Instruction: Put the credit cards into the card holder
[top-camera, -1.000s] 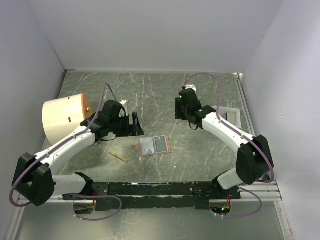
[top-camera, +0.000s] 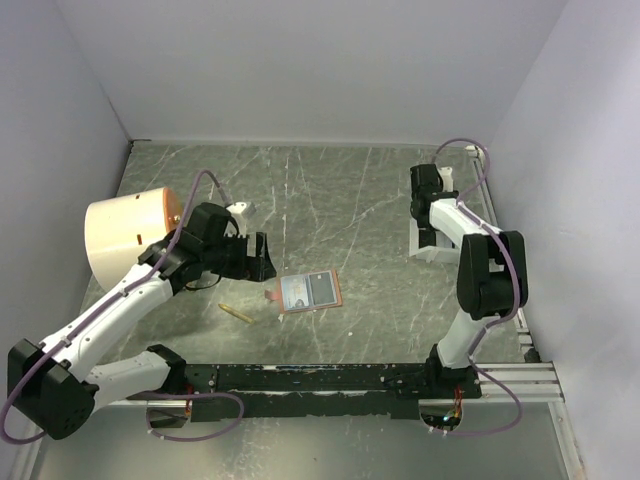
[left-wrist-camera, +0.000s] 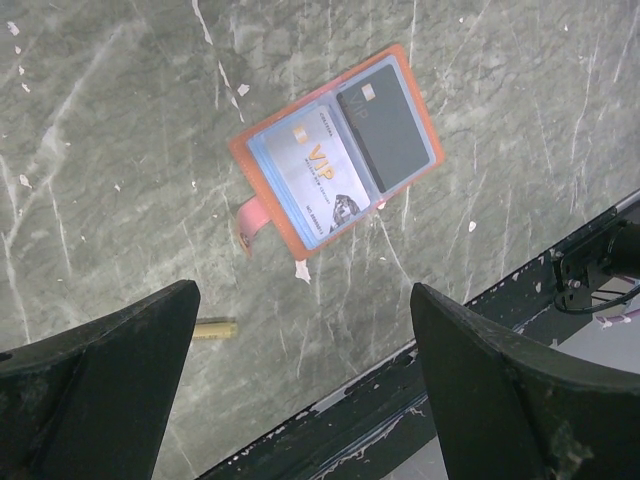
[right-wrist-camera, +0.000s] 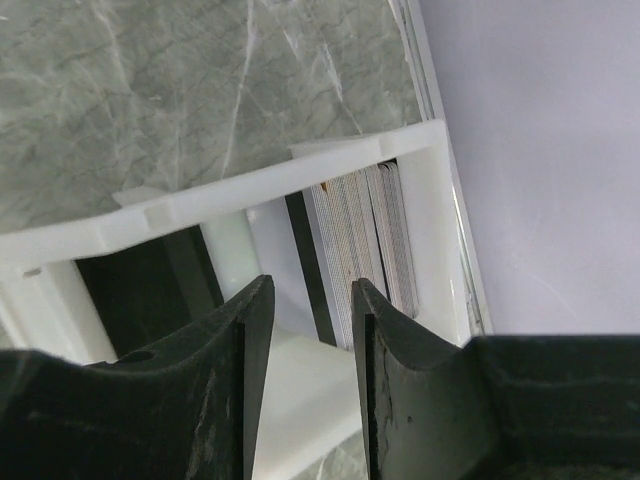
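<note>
The card holder (left-wrist-camera: 268, 205) lies spread flat on the table with an orange-brown border and a strap at its left. Its clear left pocket shows a white VIP card (left-wrist-camera: 310, 165); the right one shows a dark grey VIP card (left-wrist-camera: 384, 128). Open above the holder is my left gripper, nothing between its fingers. Cards (right-wrist-camera: 345, 235) stand on edge, packed in one compartment of a white box (right-wrist-camera: 440, 240). My right gripper is over that box, its fingers part open and close to the cards, no card visibly gripped.
A yellow pen-like stick (top-camera: 236, 313) lies left of the holder. A large cream cylinder (top-camera: 128, 232) stands at the far left. Dark items (right-wrist-camera: 155, 290) fill another compartment of the box. The back middle of the table is clear.
My right arm has swung right from mid-table to over the white box, and its gripper has come down there. The left gripper has shifted slightly left. The holder has not moved.
</note>
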